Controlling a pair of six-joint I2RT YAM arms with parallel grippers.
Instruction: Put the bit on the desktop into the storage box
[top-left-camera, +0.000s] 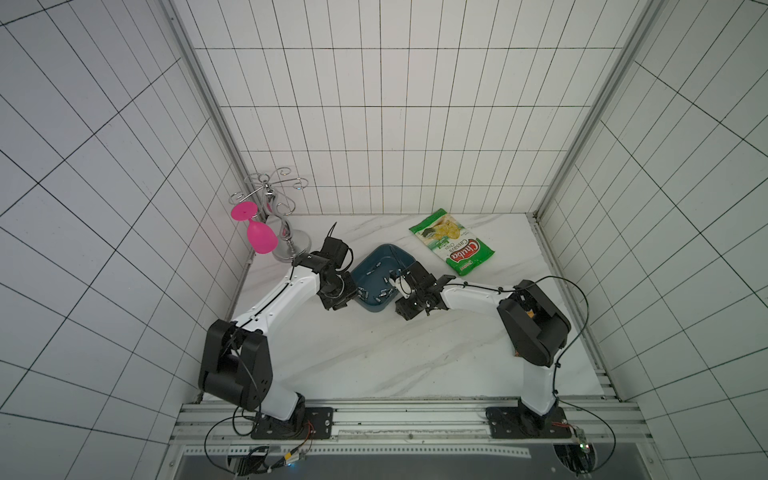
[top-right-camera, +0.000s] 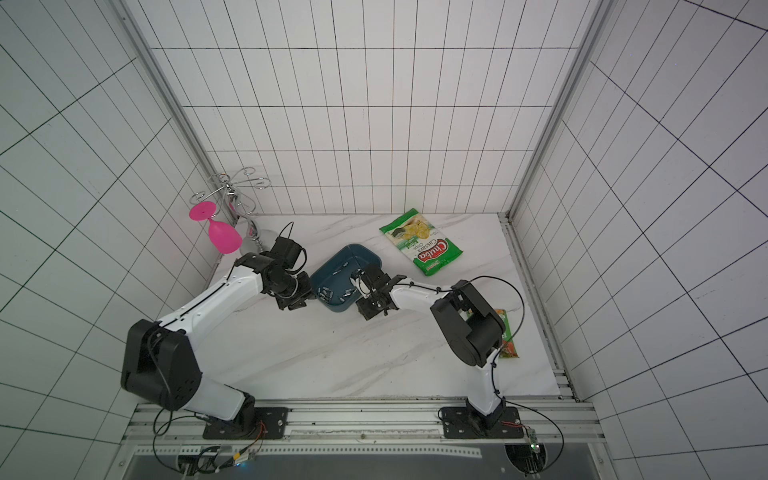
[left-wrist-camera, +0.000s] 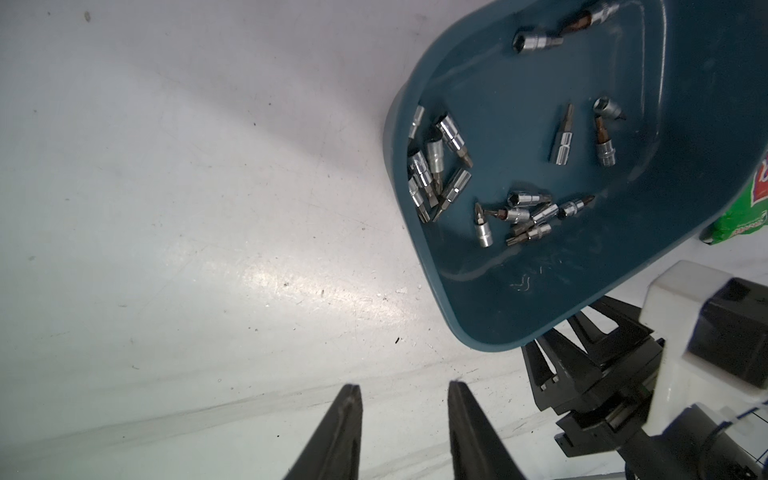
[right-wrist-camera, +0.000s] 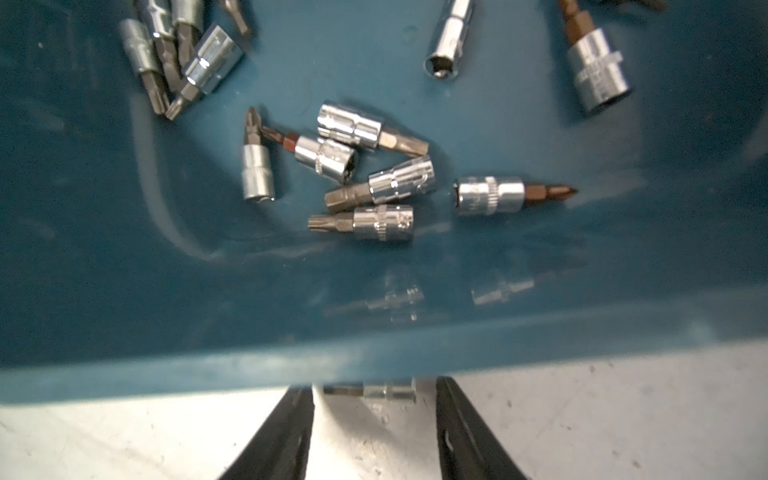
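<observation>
A small silver bit (right-wrist-camera: 389, 393) lies on the desktop just outside the near wall of the blue storage box (right-wrist-camera: 240, 364), partly hidden by its rim. My right gripper is open, one fingertip off each end of that bit, with small gaps showing. From the left wrist view, the right gripper's fingers (left-wrist-camera: 572, 360) stand close against the box's outer wall. The box (left-wrist-camera: 448, 300) holds several similar bits, among them a bit (right-wrist-camera: 489, 196) near the wall. My left gripper is open and empty over bare desktop, left of the box.
A green chips bag (top-left-camera: 453, 242) lies behind and right of the box. At the back left stands a metal rack (top-left-camera: 281, 216) with a pink goblet (top-left-camera: 260, 235). The front of the white desktop (top-left-camera: 360, 360) is clear except for a colourful packet at the right.
</observation>
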